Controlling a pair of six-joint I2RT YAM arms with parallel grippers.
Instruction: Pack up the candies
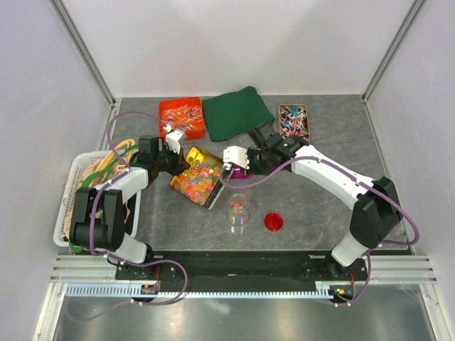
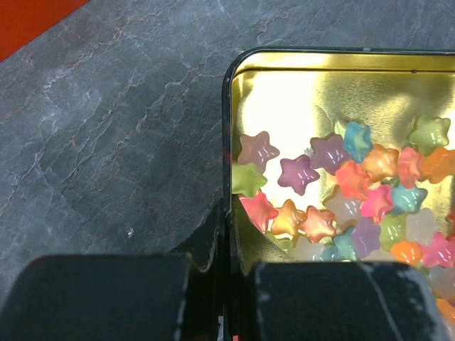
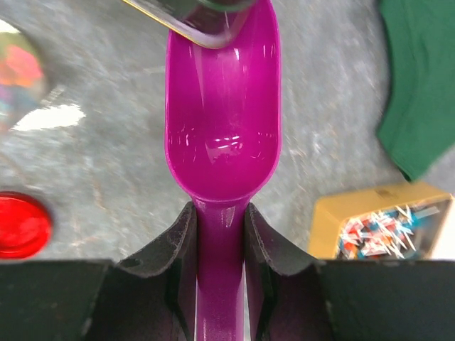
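Observation:
A gold-lined tray (image 1: 195, 186) of star candies lies left of centre; in the left wrist view my left gripper is shut on its dark rim (image 2: 334, 51). My right gripper grips the handle of a magenta scoop (image 3: 222, 121), whose bowl reaches toward the tray's right edge and holds no candy that I can see. A clear container (image 1: 238, 208) with some candies stands in front of the tray, and a red lid (image 1: 274, 222) lies to its right.
A red bin (image 1: 181, 103) and green cloth (image 1: 234, 114) lie behind; a box of small wrapped items (image 1: 294, 121) is at back right. A white basket (image 1: 71, 185) stands at far left. The front right table is clear.

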